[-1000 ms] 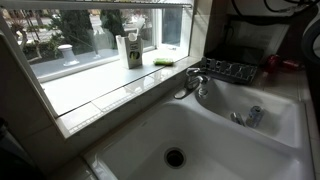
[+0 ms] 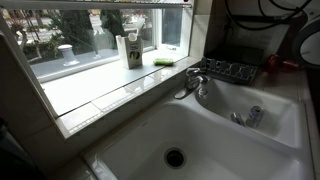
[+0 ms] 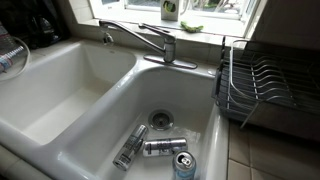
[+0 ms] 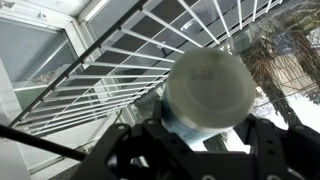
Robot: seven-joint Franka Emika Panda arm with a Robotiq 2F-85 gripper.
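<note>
In the wrist view a pale, rounded cylinder end, perhaps a cup or can (image 4: 208,88), fills the space in front of my gripper. Dark finger parts flank its lower side; whether they press on it cannot be told. Several cans lie in the right sink basin: one on its side (image 3: 130,147), another lying (image 3: 165,147) across, and a light blue one (image 3: 185,165) showing its top at the front. Exterior view 1 shows a can (image 2: 254,116) in the far basin. Neither exterior view clearly shows the gripper.
The faucet (image 3: 165,45) stands behind the basins. A dish rack (image 3: 265,85) occupies the right counter. On the window sill are a carton (image 2: 130,50) and a green item (image 2: 163,62). The left basin (image 3: 70,85) is empty. White wires (image 4: 120,50) cross the wrist view.
</note>
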